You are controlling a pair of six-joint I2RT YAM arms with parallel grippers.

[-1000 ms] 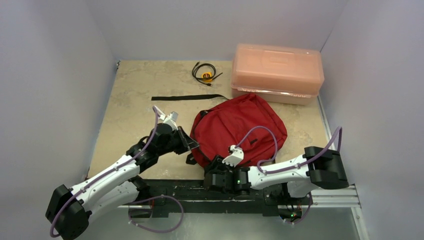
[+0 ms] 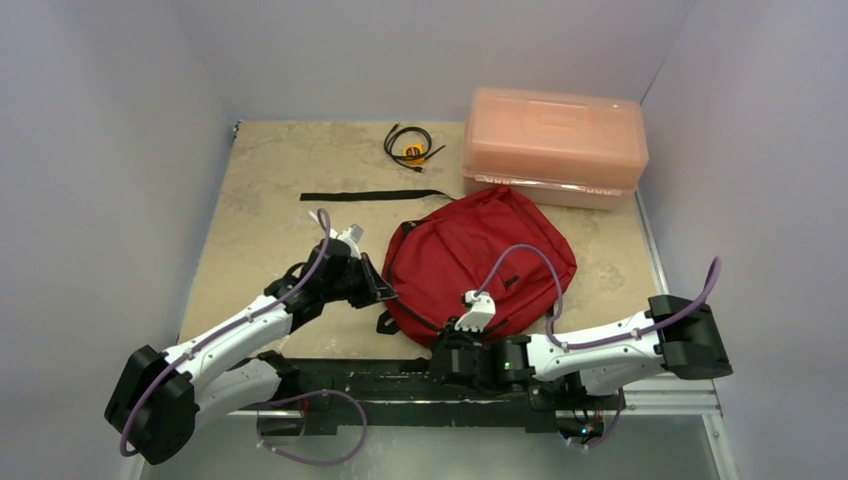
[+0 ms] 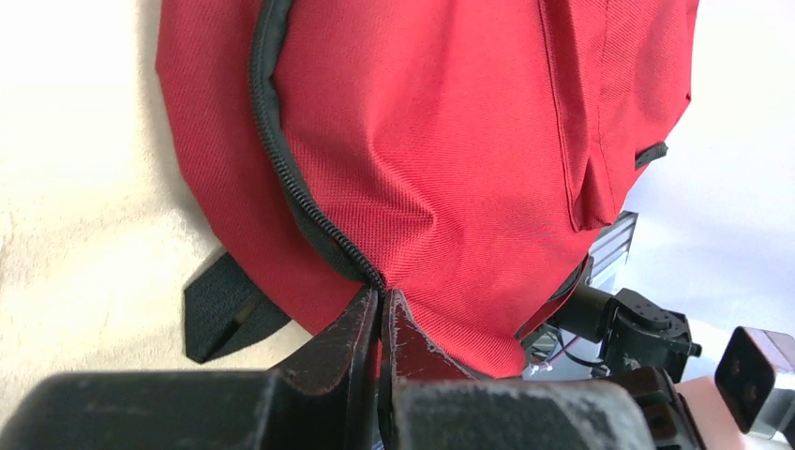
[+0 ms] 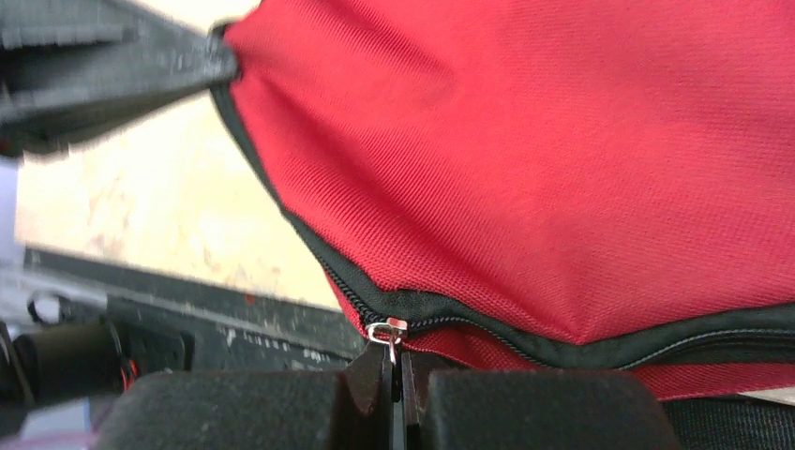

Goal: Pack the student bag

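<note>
The red bag [image 2: 475,250] lies flat on the table, its black zipper [image 3: 300,197] along the near and left edges. At its left edge, my left gripper [image 2: 388,294] is shut on the zipper edge, which runs into its fingertips in the left wrist view [image 3: 382,298]. My right gripper is shut on the metal zipper pull [image 4: 386,328] at the bag's near edge; in the top view its tips are hidden under the arm. The left gripper's tip also shows at the upper left of the right wrist view.
A closed pink case [image 2: 555,140] stands at the back right. A coiled black cable [image 2: 395,137] with a yellow tape measure [image 2: 416,151] lies at the back, a black strap [image 2: 340,196] below it. The table's left part is clear.
The right arm has swung rightward along the bag's near edge. The left gripper and the bag's left side have shifted very slightly right.
</note>
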